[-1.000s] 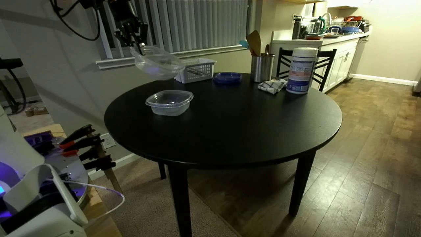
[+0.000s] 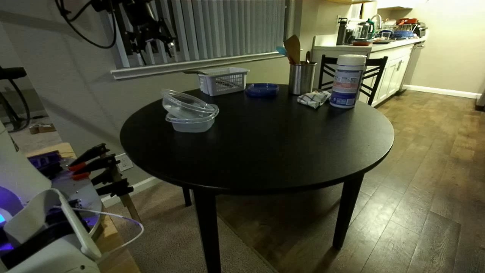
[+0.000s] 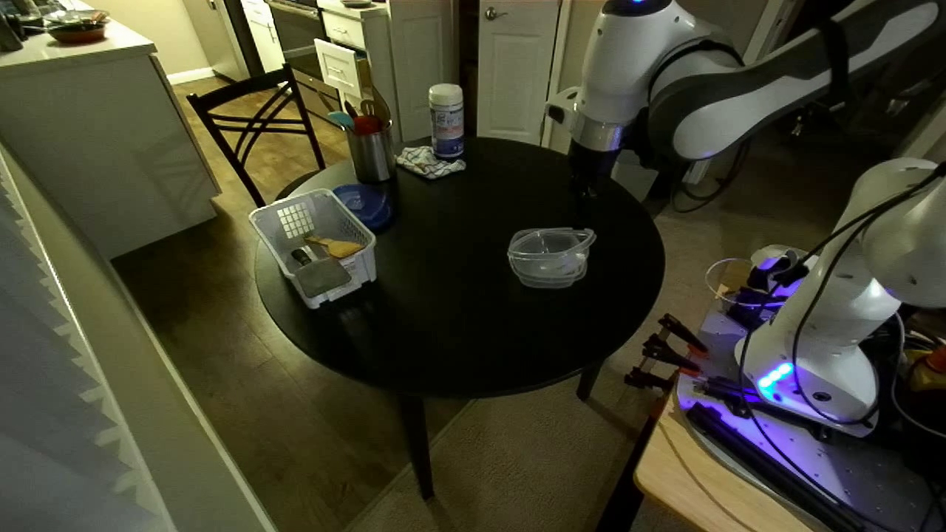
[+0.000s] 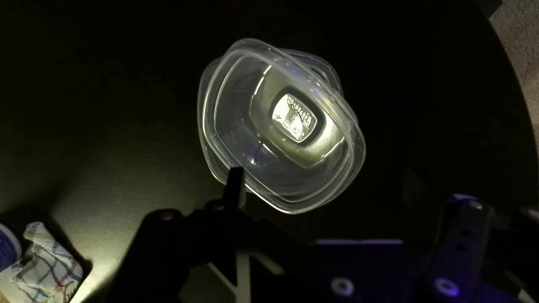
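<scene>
Two clear plastic containers stand on the round black table (image 2: 268, 150). The upper container (image 2: 184, 104) rests tilted inside the lower container (image 2: 193, 126), its rim raised on one side. From above, in the wrist view, the upper container (image 4: 237, 126) shows its embossed base, and the rims lie askew. My gripper (image 2: 159, 47) hangs above them, clear of both, open with nothing between its fingers. One dark finger (image 4: 233, 184) overlaps the container's near rim in the wrist view.
A white basket (image 3: 355, 275) with utensils inside, a blue lid (image 3: 365, 205), a steel utensil holder (image 3: 372, 158), a checked cloth (image 2: 313, 98) and a wipes canister (image 2: 348, 84) stand farther along the table. Its front and middle are bare.
One second ago my gripper held the upper container above the lower one. Now that container sits tilted in the lower one, the gripper is open and at about the same height, and the lower container has shifted slightly.
</scene>
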